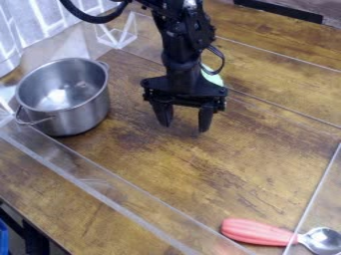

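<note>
The black gripper hangs low over the wooden table at the centre, its two fingers pointing down and spread apart, with no object visible between them. A pale green item lies behind the arm, partly hidden by it. A steel pot with wire handles stands to the left of the gripper.
A pink-handled scoop lies at the front right. Clear plastic strips border the work area at left, back and right. The table in front of and right of the gripper is bare except for the pink-handled scoop.
</note>
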